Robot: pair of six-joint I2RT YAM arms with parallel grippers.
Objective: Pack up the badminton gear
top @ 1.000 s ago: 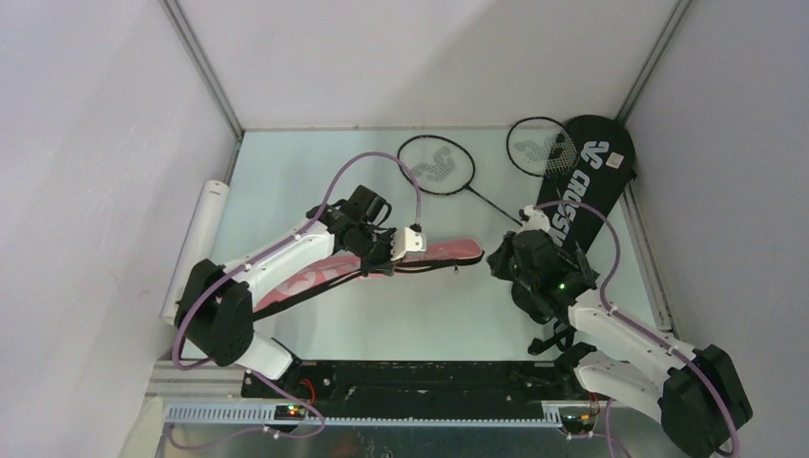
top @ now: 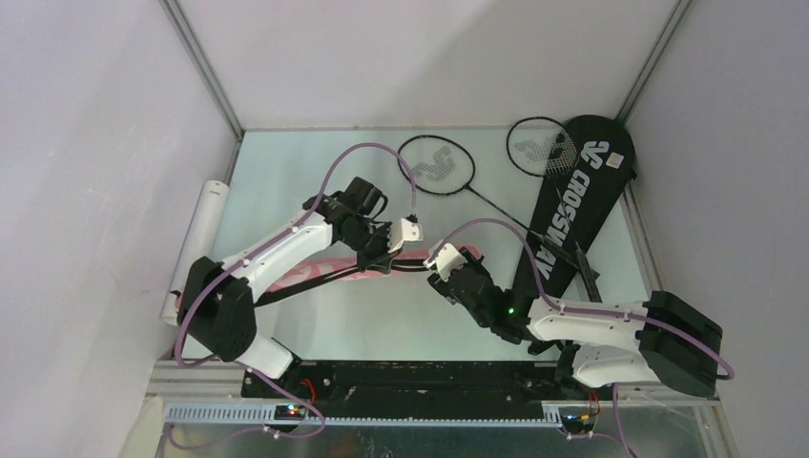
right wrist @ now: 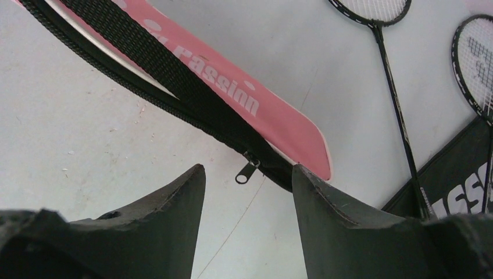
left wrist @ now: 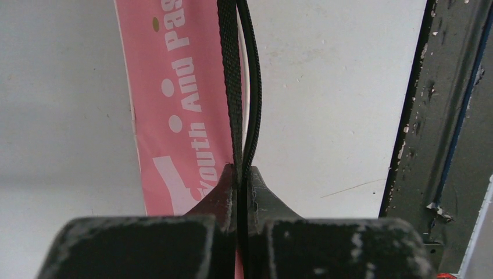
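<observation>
A long pink badminton bag [top: 310, 273] with black edging lies across the table; its lettering [left wrist: 192, 87] shows in the left wrist view. My left gripper is shut on the bag's black zipper edge [left wrist: 239, 87], a thin strip between the fingertips. Open, my right gripper is over the bag's handle end, its fingers either side of a small metal zipper pull [right wrist: 246, 172], with no grip on it. Two rackets [top: 437, 164] [top: 541, 147] lie at the back and right.
A black racket cover [top: 580, 191] with white letters lies along the right side, partly under one racket. A white roll [top: 198, 239] lies at the left edge. Bare table shows in front of the pink bag.
My right gripper has moved left, from beside the racket cover to the bag's right end. The left gripper has shifted only slightly.
</observation>
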